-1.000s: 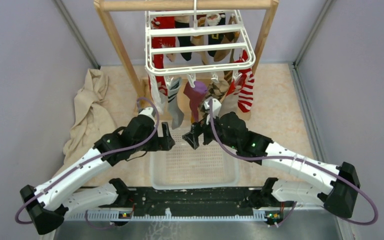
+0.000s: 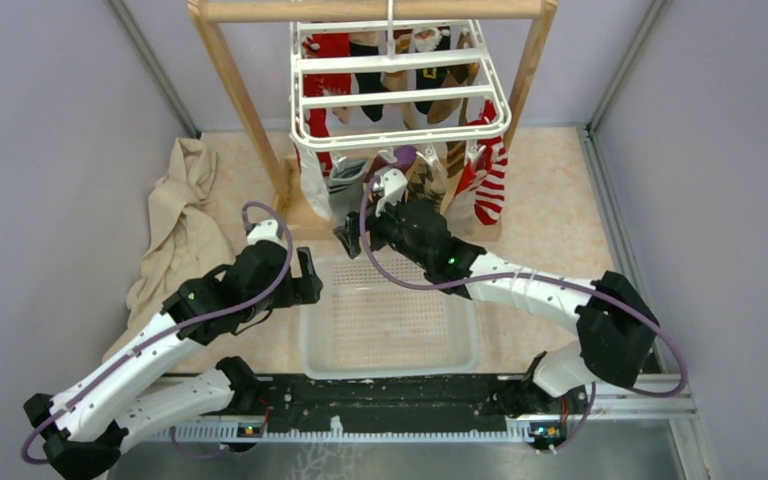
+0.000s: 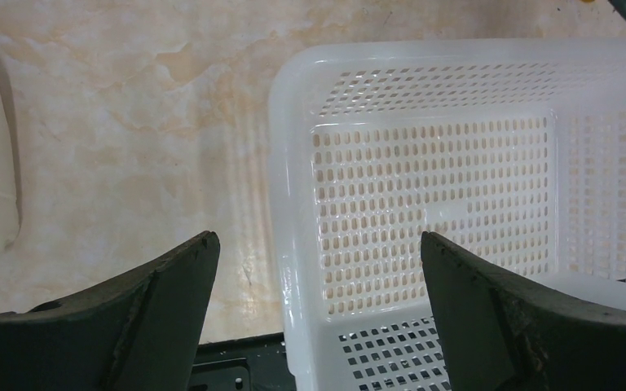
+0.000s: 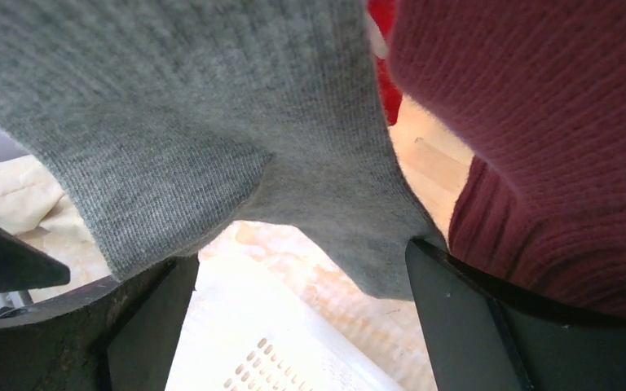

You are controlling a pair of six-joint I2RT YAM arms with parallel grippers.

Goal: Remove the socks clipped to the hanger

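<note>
Socks hang from clips on the white hanger [image 2: 400, 98]: a grey one [image 2: 345, 190], a purple one, patterned and red-striped [image 2: 490, 195] ones. My right gripper [image 2: 352, 236] is open at the grey sock's lower part. In the right wrist view the grey sock [image 4: 293, 130] fills the space above and between its fingers, beside a maroon-looking one [image 4: 538, 138]. My left gripper [image 2: 305, 275] is open over the left edge of the white perforated basket [image 3: 292, 204], with nothing between its fingers.
The wooden stand [image 2: 245, 90] frames the hanger. A beige cloth [image 2: 175, 220] lies at the left. Bare floor [image 2: 550, 220] shows on the right. Walls bound both sides.
My right gripper has moved back and left to the grey sock, which looks pushed and folded. My left gripper has moved left, away from the middle.
</note>
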